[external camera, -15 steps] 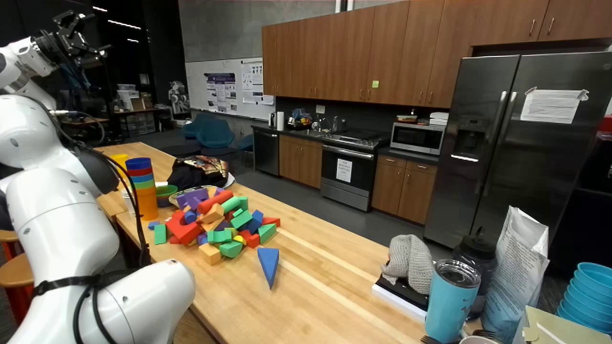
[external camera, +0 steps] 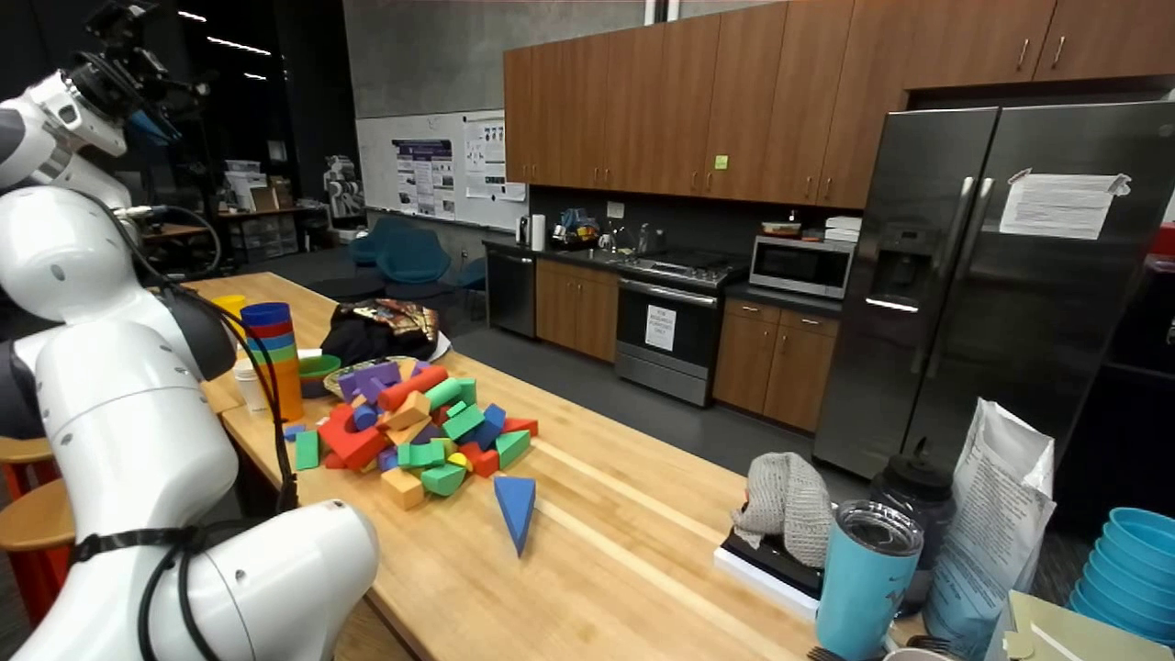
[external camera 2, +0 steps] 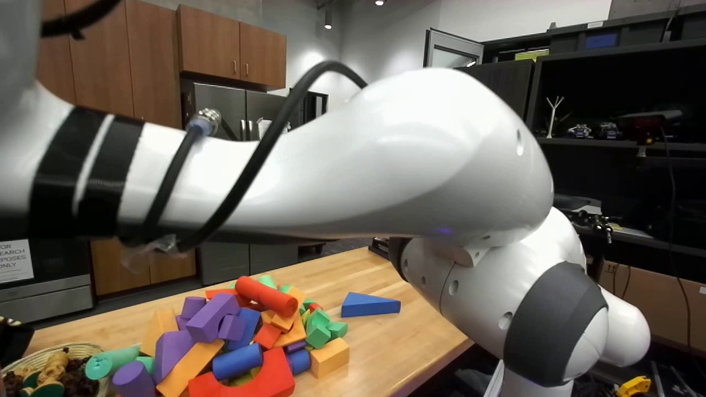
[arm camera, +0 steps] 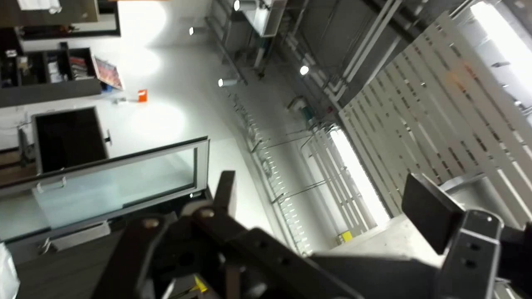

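Note:
High at the upper left of exterior view 1, my gripper [external camera: 182, 99] is raised well above the table and away from the blocks. The wrist view shows the gripper open, its dark pads [arm camera: 432, 213] far apart and only the ceiling and walls between them. A heap of coloured blocks [external camera: 424, 430] lies on the wooden table [external camera: 617, 540]. Apart from the heap, a blue triangular block [external camera: 515, 509] rests flat on bare wood; exterior view 2 shows the same blue block [external camera 2: 370, 304] beyond the pile.
Stacked cups [external camera: 281, 369], a green bowl [external camera: 319, 367] and a dark bag [external camera: 380, 330] stand behind the heap. A turquoise tumbler [external camera: 865, 578], grey knit cloth [external camera: 788, 501] and white bag [external camera: 991, 518] occupy the near right end. Between them the tabletop is clear.
The arm has shifted slightly to the right in exterior view 1, and the gripper's tilt has changed. The blocks and other table items have not moved.

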